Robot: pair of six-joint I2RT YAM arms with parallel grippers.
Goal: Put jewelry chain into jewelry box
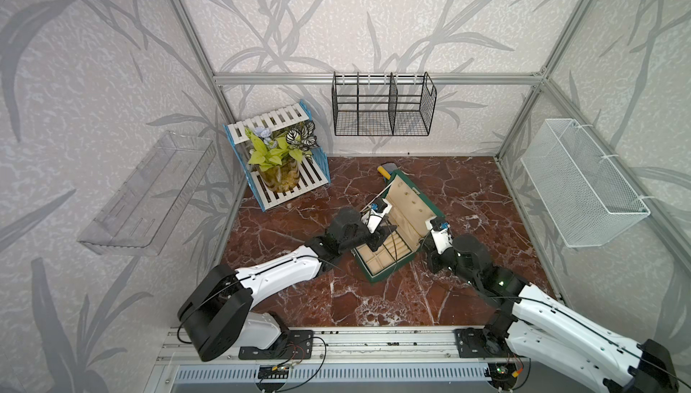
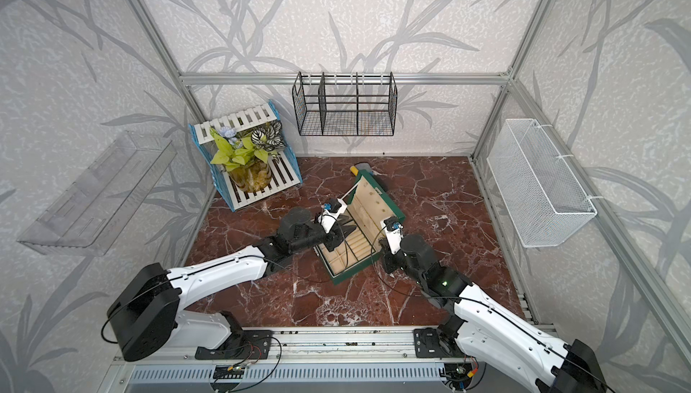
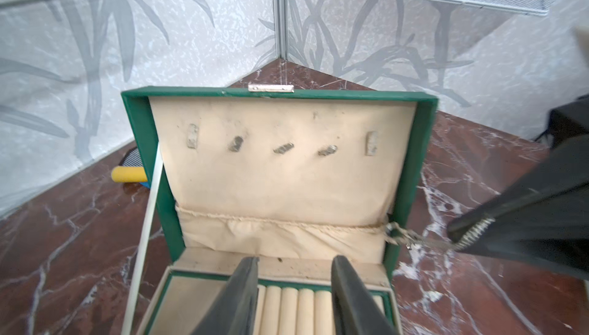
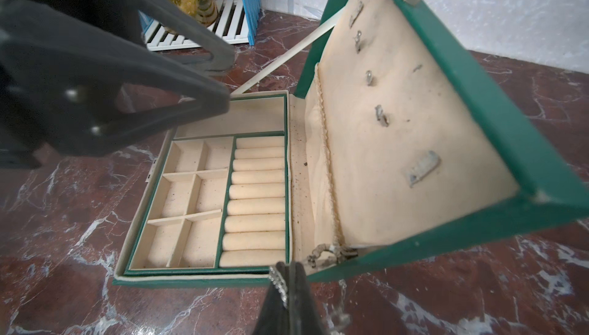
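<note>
The silver chain (image 4: 278, 284) is pinched at the tips of my right gripper, beside the box's near right corner. In the left wrist view, a short stretch of chain (image 3: 477, 233) shows on that gripper's dark finger; the rest is hidden or blurred. My left gripper stands open over the tray with nothing between its fingers. Below it, the green jewelry box (image 4: 285, 169) has its lid raised. The cream tray holds small square compartments (image 4: 207, 194), ring rolls (image 4: 256, 206) and a long compartment (image 4: 245, 117).
A white lid strap (image 3: 144, 243) slants along the box's left side. Behind the box lies a yellow-handled item (image 3: 130, 173). The plant shelf (image 1: 252, 177) stands at the back left. Bare marble (image 1: 475, 209) extends right of the lid.
</note>
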